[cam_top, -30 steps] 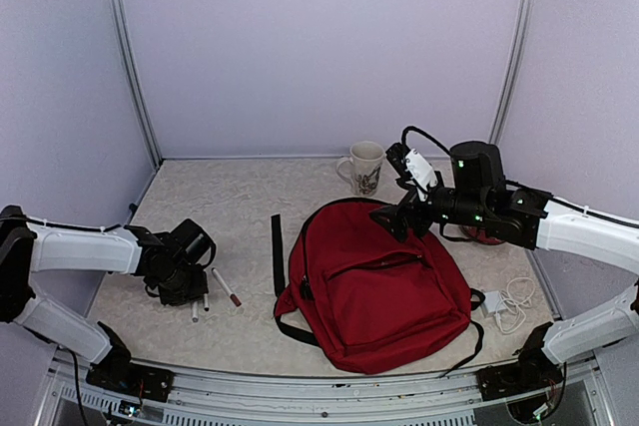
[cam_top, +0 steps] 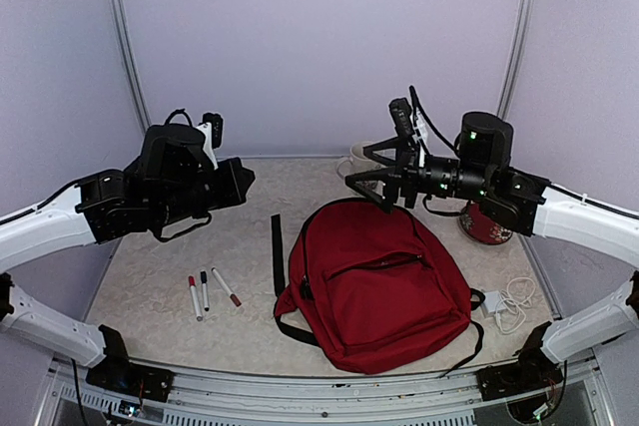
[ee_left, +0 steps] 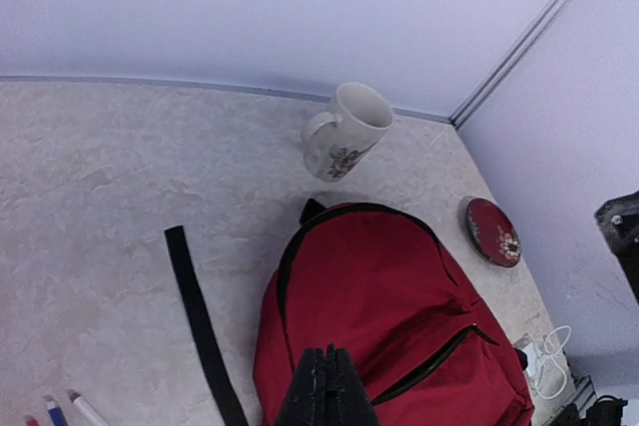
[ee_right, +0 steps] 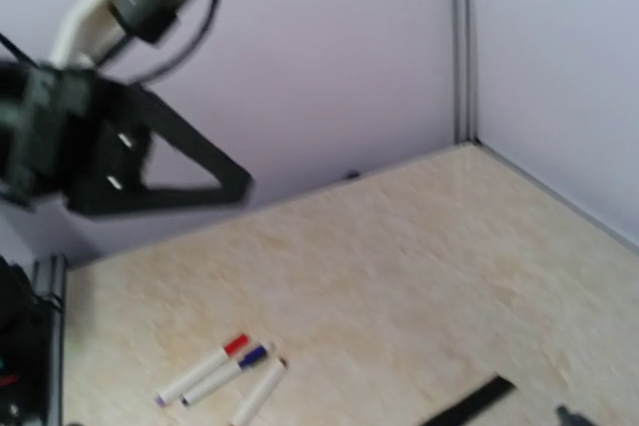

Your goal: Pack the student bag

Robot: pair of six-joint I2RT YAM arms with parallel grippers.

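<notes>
The red backpack (cam_top: 384, 296) lies on the table, right of centre, its black strap (cam_top: 279, 256) stretched out along its left side. Three markers (cam_top: 220, 286) rest apart from it on the left part of the table; their caps look red and blue in the right wrist view, one dark. Raised above the table's left side, my left gripper is shut, and nothing shows between its fingertips. Over the top of the backpack hangs my right gripper (cam_top: 359, 167), open and empty; in its own wrist view my left gripper shows large.
A white floral mug (ee_left: 344, 132) stands behind the backpack, partly hidden by the right gripper from above. At the right are a dark red floral object (ee_left: 491, 231) and a white charger with its cable (cam_top: 514, 301). Bare table (cam_top: 240, 197) lies at the back left.
My left arm has risen from beside the markers, up and to the right; all three markers remain on the table. My right gripper has lifted slightly and now appears opened.
</notes>
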